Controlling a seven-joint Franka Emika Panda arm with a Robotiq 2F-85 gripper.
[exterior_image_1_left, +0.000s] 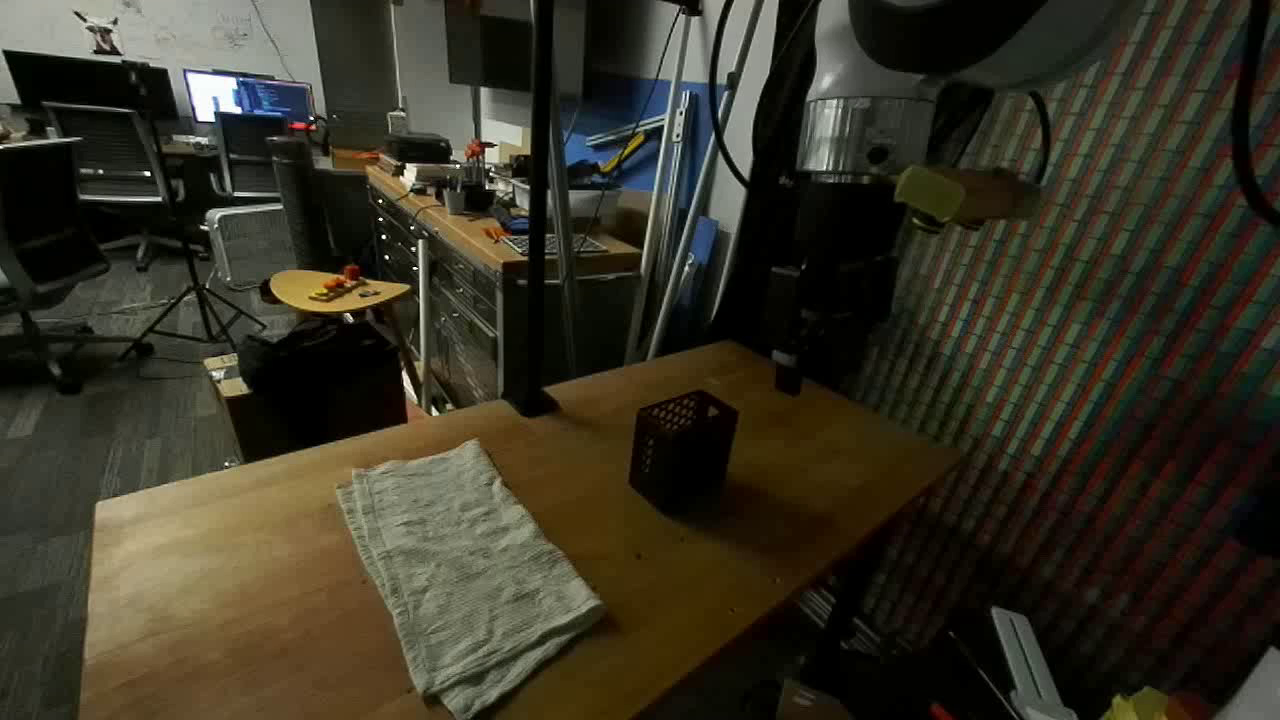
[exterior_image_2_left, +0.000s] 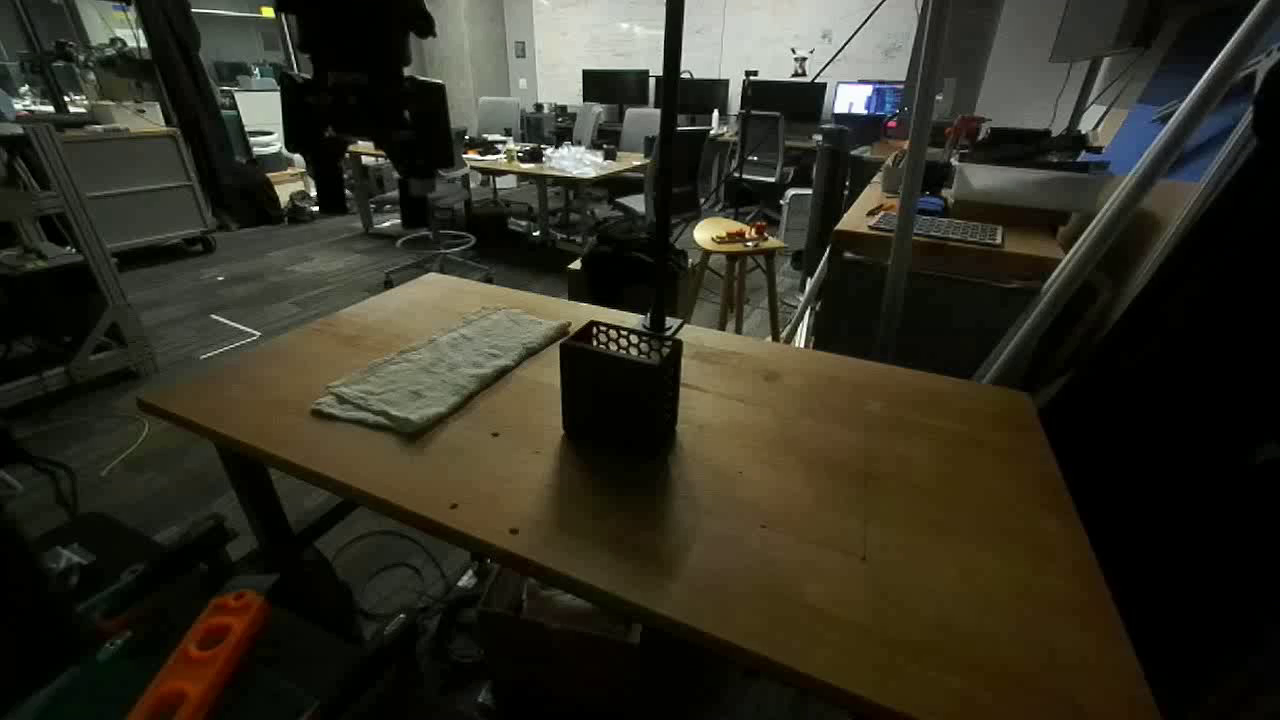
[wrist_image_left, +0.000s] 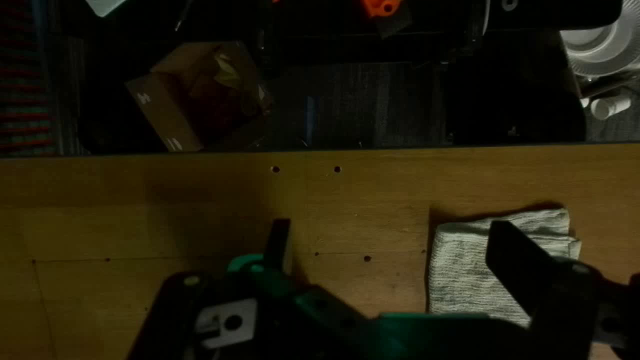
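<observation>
A pale, folded cloth (exterior_image_1_left: 470, 570) lies flat on the wooden table (exterior_image_1_left: 228, 564). Apart from it stands an upright black holder (exterior_image_1_left: 684, 454) with holes in its walls, its top open; exterior view 2 shows the same holder (exterior_image_2_left: 620, 390) to the right of the cloth (exterior_image_2_left: 441, 368). My gripper is open in the wrist view, its fingers wide apart with bare table between them. The cloth (wrist_image_left: 474, 264) is partly covered by the right finger there. The holder is not clearly visible in that view. In exterior view 2 the gripper (exterior_image_2_left: 369, 204) hangs at the upper left.
A black post (exterior_image_2_left: 667, 180) rises at the table's far edge, close behind the holder. Much of the tabletop (exterior_image_2_left: 864, 480) right of the holder is clear. Beyond the near edge, an open cardboard box (wrist_image_left: 174, 114) sits on the floor. The scene is dim.
</observation>
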